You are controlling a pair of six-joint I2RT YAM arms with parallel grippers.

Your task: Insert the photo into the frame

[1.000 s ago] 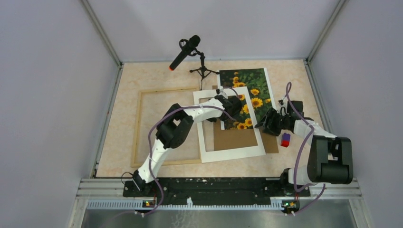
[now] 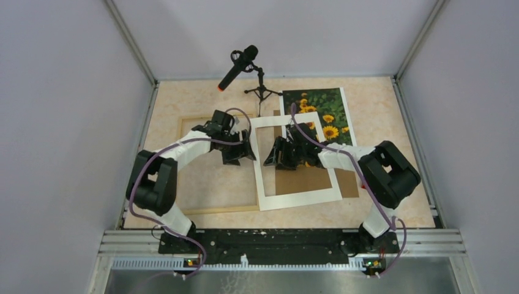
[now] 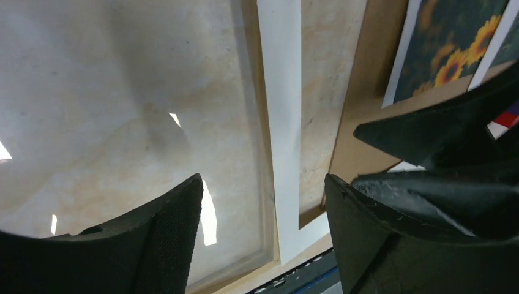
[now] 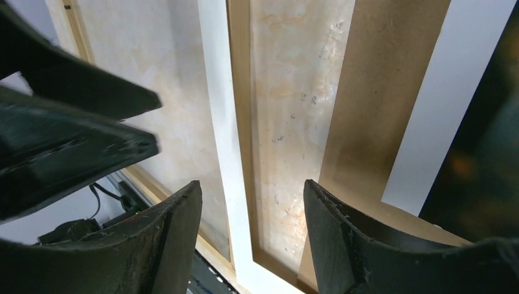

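The sunflower photo point(image 2: 330, 118) lies on the right half of the table, overlapping the brown backing board point(image 2: 306, 182). A white mat point(image 2: 300, 199) rests over the photo's lower left part, its left strip along the right rail of the wooden frame point(image 2: 220, 210). Above that rail hangs my left gripper point(image 2: 242, 160), open; in its wrist view the mat strip point(image 3: 285, 135) runs below the gap. My right gripper point(image 2: 277, 163) is open over the mat's opening, beside the left one. Its wrist view shows the photo's white border point(image 4: 447, 101) on the board, with nothing between the fingers.
A microphone on a small tripod point(image 2: 261, 89) stands at the back. My right arm hides most of a red and purple block point(image 2: 363, 186). The two grippers are close together, leaving little room between them. The table inside the frame is covered by a clear sheet.
My left gripper has moved left from over the mat and photo to the frame's right rail. The right gripper has swung left from the photo's right side to over the mat's opening.
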